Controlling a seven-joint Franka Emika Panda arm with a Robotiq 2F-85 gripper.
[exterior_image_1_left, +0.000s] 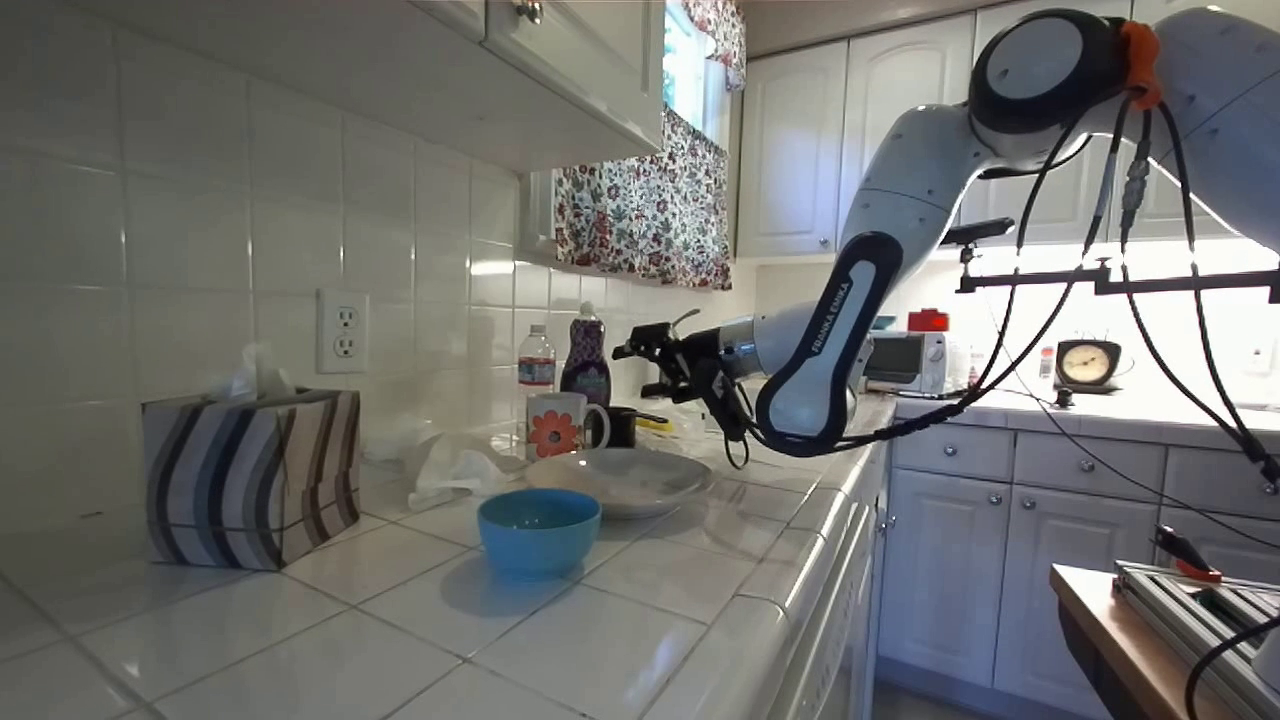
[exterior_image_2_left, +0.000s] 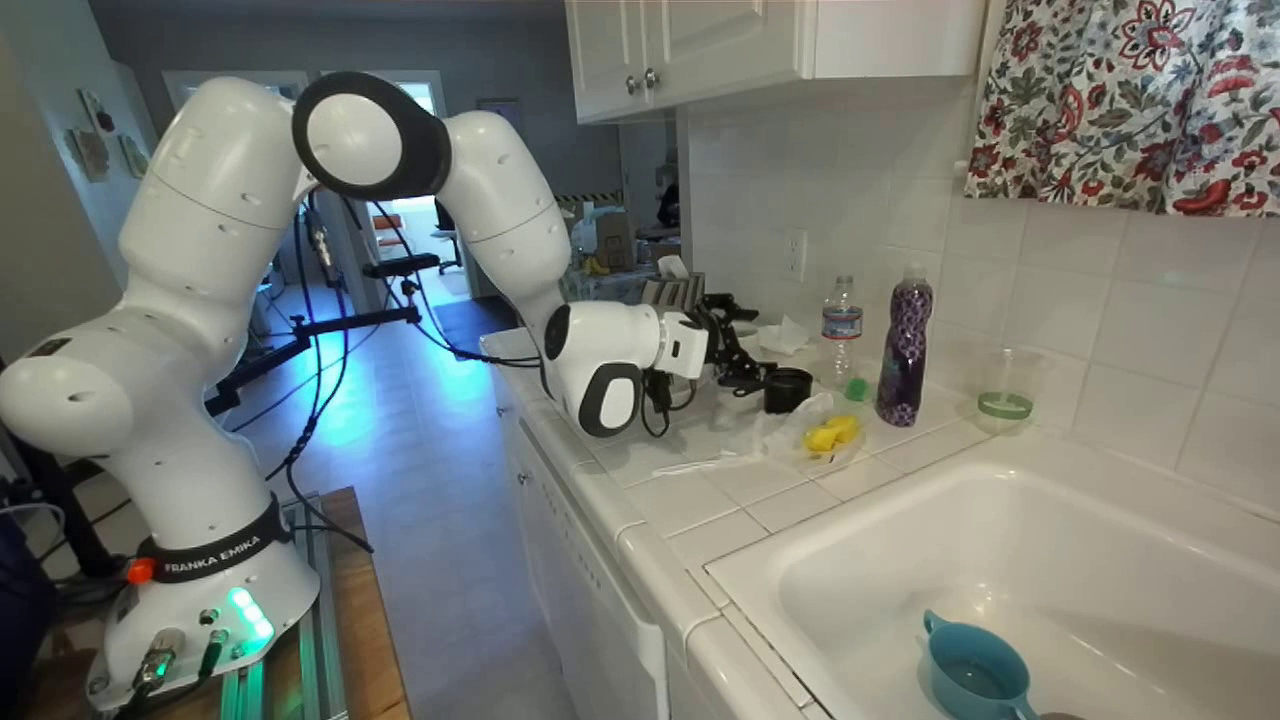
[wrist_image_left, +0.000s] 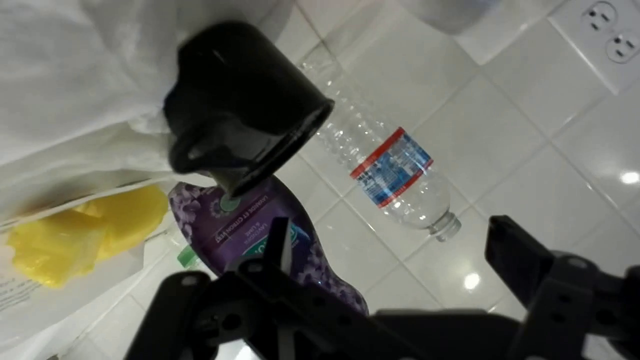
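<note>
My gripper is open, its two black fingers well apart with nothing held between them. In exterior view 1 the gripper (exterior_image_1_left: 636, 370) hangs over the counter, past the white plate (exterior_image_1_left: 624, 482) and close to the bottles. A black mug (wrist_image_left: 246, 96) shows large in the wrist view. Beside it are a clear water bottle (wrist_image_left: 393, 171) with a red and blue label and a purple soap bottle (wrist_image_left: 258, 222), partly covered by one finger. A white mug (exterior_image_1_left: 555, 427) with an orange flower stands behind the plate, and a light blue bowl (exterior_image_1_left: 539, 534) sits in front of it.
A striped tissue box (exterior_image_1_left: 252, 480) and crumpled tissue (exterior_image_1_left: 456, 470) lie along the wall. Yellow packaging (exterior_image_2_left: 833, 434) rests near the black mug. The sink (exterior_image_2_left: 864, 540) contains a blue cup (exterior_image_2_left: 978, 667). Bare tiles lie along the counter's front edge.
</note>
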